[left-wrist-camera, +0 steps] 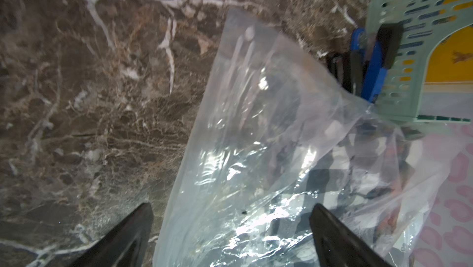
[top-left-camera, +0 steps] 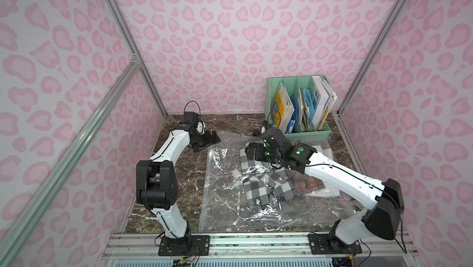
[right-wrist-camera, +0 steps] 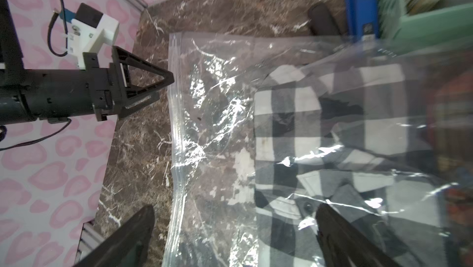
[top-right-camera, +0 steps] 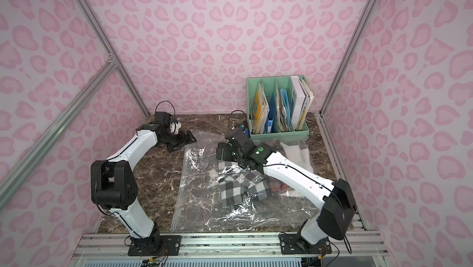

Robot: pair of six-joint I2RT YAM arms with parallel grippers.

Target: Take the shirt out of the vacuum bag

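Observation:
A large clear vacuum bag [top-left-camera: 221, 203] lies flat on the marble table. Inside it a black-and-white checked shirt [top-left-camera: 261, 192] shows, with red plaid cloth [top-left-camera: 311, 183] beside it, partly hidden by the right arm. My open left gripper [top-left-camera: 209, 138] is just at the bag's far left corner, its fingers apart with nothing held in the left wrist view. My right gripper [top-right-camera: 227, 151] hangs open over the checked shirt, facing left; in the right wrist view the bag lies under its parted fingers.
A green file organiser [top-left-camera: 298, 129] full of folders stands at the back right, with blue and black items [left-wrist-camera: 374, 79] beside it. Bare marble [top-left-camera: 182, 173] shows left of the bag. Pink patterned walls enclose the table.

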